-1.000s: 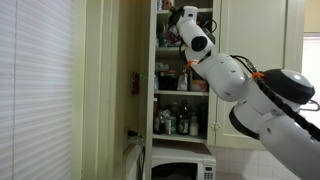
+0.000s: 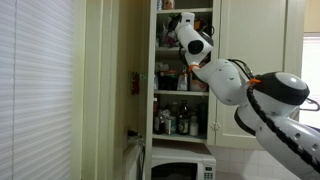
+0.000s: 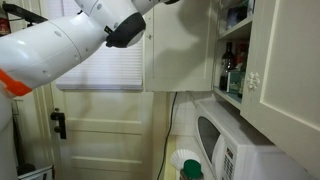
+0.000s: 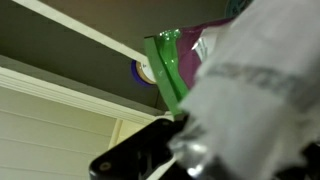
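High in the open cupboard, at the top shelf, is my gripper (image 2: 175, 19), reached by the raised white arm. In the wrist view a blurred, pale, crinkled thing like a plastic bag (image 4: 250, 95) fills the right side, very close to the lens. My gripper appears shut on this pale bag, but the bag covers the fingertips. Dark gripper parts show at the bottom left of it. Behind the bag is a green and maroon packet (image 4: 172, 65). The second exterior view shows the arm but not the gripper.
A round blue-rimmed item (image 4: 142, 72) lies on the shelf beside the packet. Lower shelves hold jars and bottles (image 2: 180, 122). A white microwave (image 2: 165, 151) stands below. The cupboard door (image 2: 240, 100) stands to the right, close to the arm.
The hand has shifted only slightly at the top shelf, moving a little lower than a second ago. Nothing else has visibly moved.
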